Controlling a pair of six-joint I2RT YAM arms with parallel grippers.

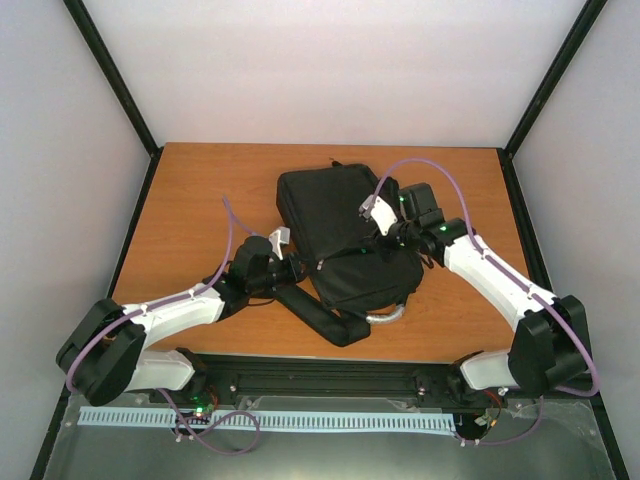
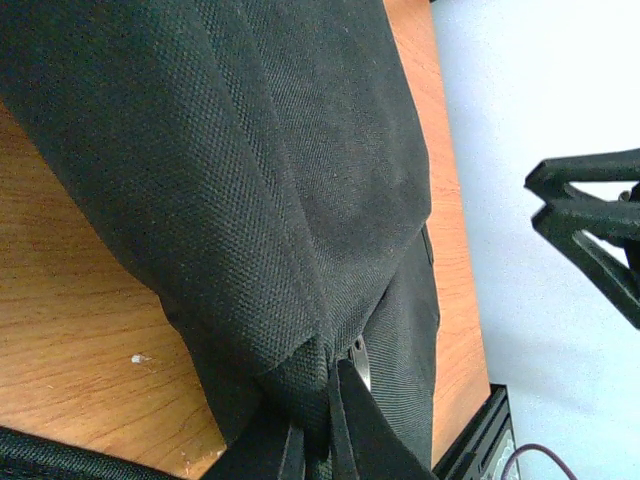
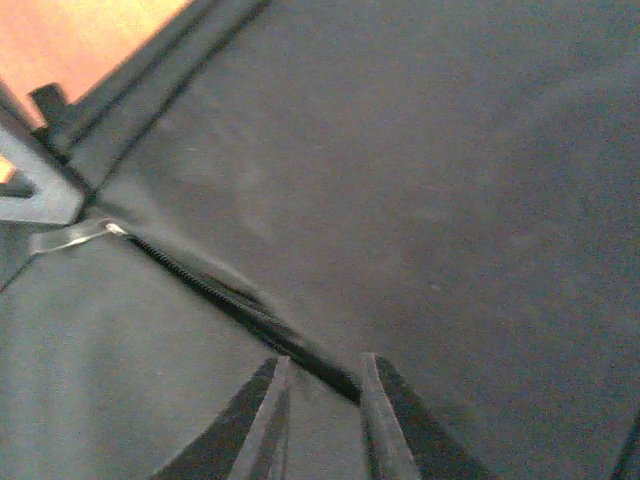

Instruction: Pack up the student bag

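A black bag (image 1: 325, 210) lies flat on the table, its zip (image 3: 215, 290) running slantwise across the front. My left gripper (image 1: 308, 266) is at the bag's left edge; in the left wrist view, its fingers (image 2: 345, 420) are shut on a fold of the black fabric. The metal zip pull (image 2: 361, 362) shows close beside them. Over the right part of the bag is my right gripper (image 1: 375, 246), its fingers (image 3: 262, 405) apart with nothing seen between them. The zip's far end passes close to those fingertips, and I cannot tell whether they touch the cloth.
A black strap (image 1: 325, 318) trails from the bag's lower left, and a grey handle (image 1: 386, 315) shows at its lower edge. Bare table (image 1: 215, 190) lies to the left, with less free room at the right. No other loose objects are in view.
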